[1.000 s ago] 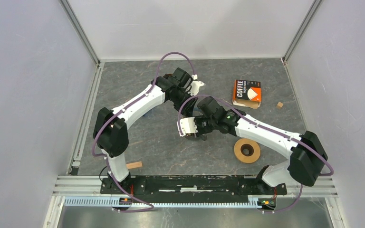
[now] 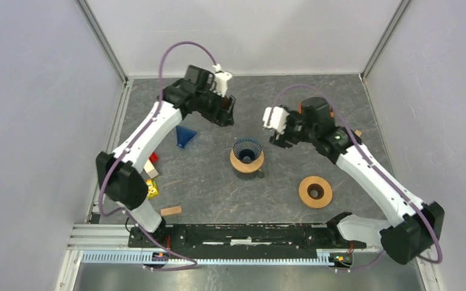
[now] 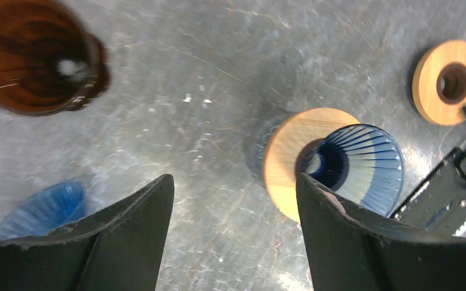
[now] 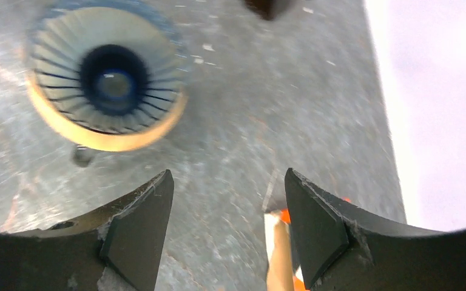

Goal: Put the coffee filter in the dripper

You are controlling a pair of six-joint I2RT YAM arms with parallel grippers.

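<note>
A blue ribbed dripper (image 2: 247, 147) sits upright in a wooden collar (image 2: 246, 165) at the middle of the table; the left wrist view shows its inside empty of paper. My left gripper (image 2: 224, 112) is open above and to the upper left of it, with nothing between its fingers. My right gripper (image 2: 279, 133) is open to the upper right of it, also empty. The coffee filter box (image 4: 279, 248), orange and black, is mostly hidden under the right arm; I cannot tell a loose filter anywhere.
A second wooden collar (image 2: 315, 203) lies front right. A blue cone (image 2: 184, 136) and small blocks (image 2: 151, 171) are at the left. A brown vessel (image 3: 36, 60) stands at the back, partly under the left arm. The front middle is clear.
Both arms have drawn apart from over the dripper, the left toward upper left, the right toward upper right. The dripper and its collar are now uncovered in the top view.
</note>
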